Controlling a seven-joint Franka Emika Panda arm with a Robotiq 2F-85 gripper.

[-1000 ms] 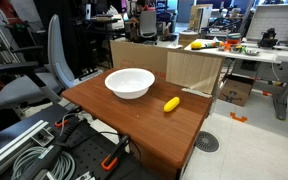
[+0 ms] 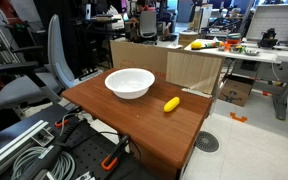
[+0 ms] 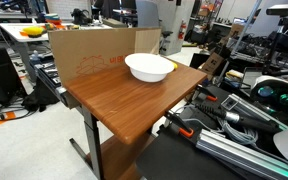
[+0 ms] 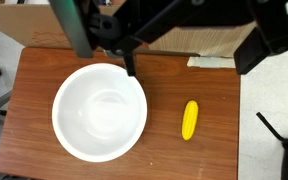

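Observation:
A white bowl stands upright on the brown wooden table, and its inside looks empty in the wrist view. The yellow, elongated object, perhaps a toy banana or corn, lies on bare wood to the bowl's right. In the wrist view both the bowl and the yellow object show from above. My gripper is seen only there, along the top edge, its dark fingers spread wide apart. Nothing is visible between them, and it is clear of both objects. From the second exterior side, the bowl partly covers the yellow object.
A cardboard panel stands along the table's back edge. Cables and metal rails lie beside the table's near left side. Bare tabletop surrounds the yellow object. Farther back is a cluttered white workbench.

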